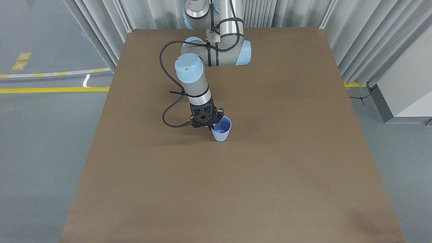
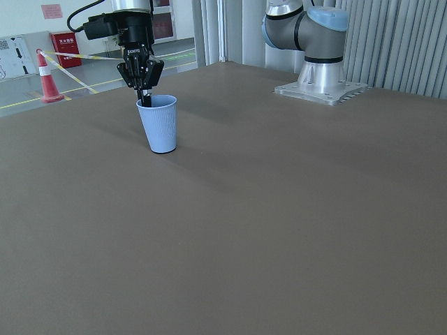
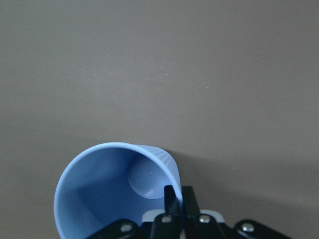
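A light blue plastic cup (image 1: 221,133) (image 2: 158,129) (image 3: 99,194) stands upright on the brown table near its middle. My gripper (image 1: 211,126) (image 2: 145,96) is at the cup's rim, shut on it with the thin wall pinched between the fingertips, one finger inside the cup and the other outside.
The table (image 1: 283,170) (image 2: 300,223) (image 3: 234,74) is otherwise bare. The arm's base (image 2: 321,91) stands at the back by curtains (image 1: 283,12). An orange cone (image 2: 49,84) is on the floor beyond the table's edge.
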